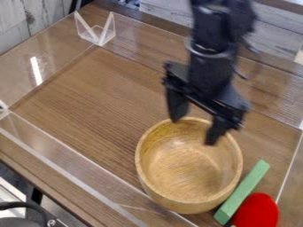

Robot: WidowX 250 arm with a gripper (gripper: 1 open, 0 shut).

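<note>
The black gripper (197, 108) hangs open above the back rim of a wooden bowl (187, 164), blurred, with its fingers pointing down. A green bar (240, 192) lies on the table to the right of the bowl, and a red round object (252, 215) sits just in front of it at the bottom right, partly cut off.
The wooden table (77, 111) is mostly clear to the left and behind the bowl. A small clear V-shaped stand (97, 28) stands at the back left.
</note>
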